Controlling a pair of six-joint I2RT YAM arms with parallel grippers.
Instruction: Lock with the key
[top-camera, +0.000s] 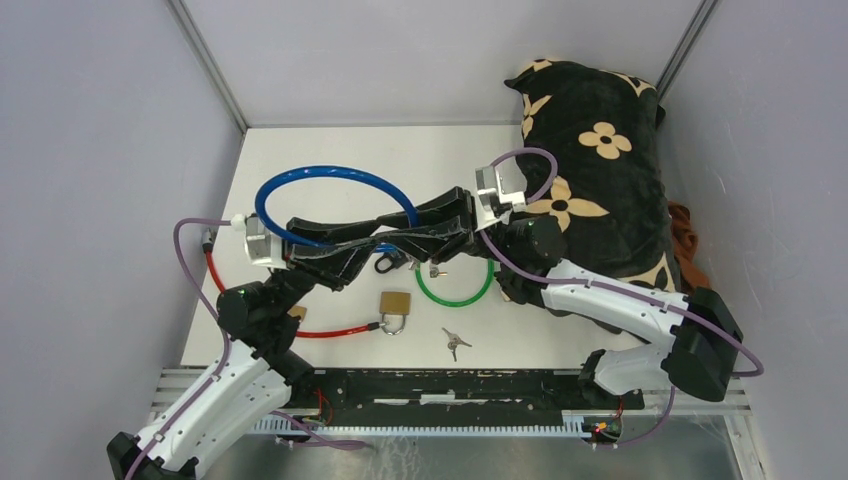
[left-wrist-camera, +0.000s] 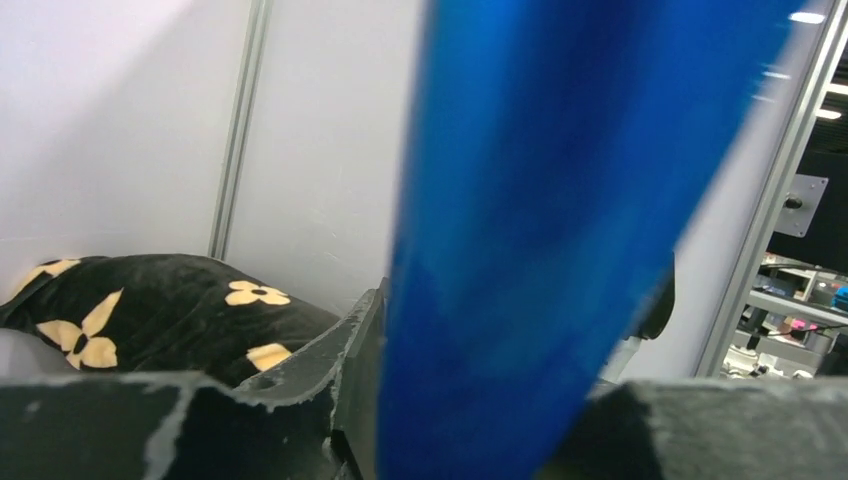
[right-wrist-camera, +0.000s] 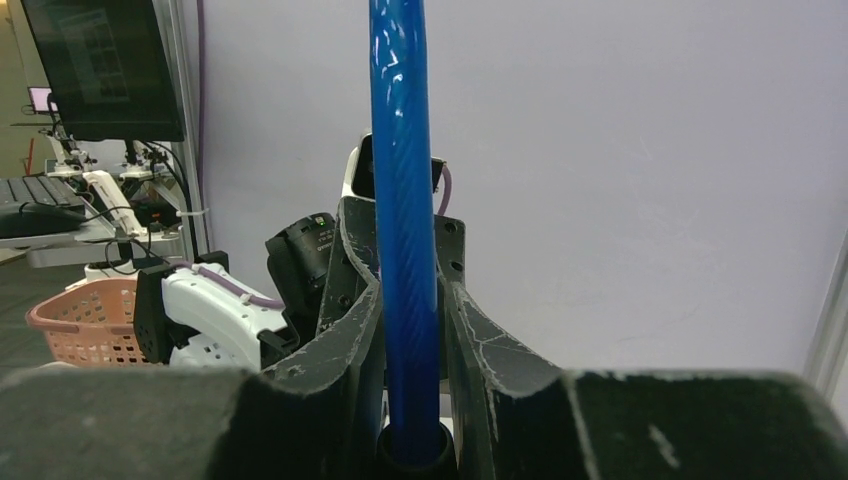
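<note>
A blue cable loop (top-camera: 330, 171) is held up between my left gripper (top-camera: 335, 262) and right gripper (top-camera: 410, 230), whose fingers overlap in the top view. The blue tube (left-wrist-camera: 530, 200) fills much of the left wrist view. In the right wrist view the tube (right-wrist-camera: 400, 200) runs down between the fingers into a dark end piece. Whether either finger is closed on it is unclear. Below on the white table lie keys (top-camera: 453, 343), more keys (top-camera: 434, 271), a brass padlock (top-camera: 395, 302) and a black padlock (top-camera: 390, 261).
A red cable (top-camera: 330, 333) and a green loop (top-camera: 452, 302) lie on the table (top-camera: 330, 350). A dark flowered pillow (top-camera: 600, 170) covers the right side. Walls enclose the back and both sides.
</note>
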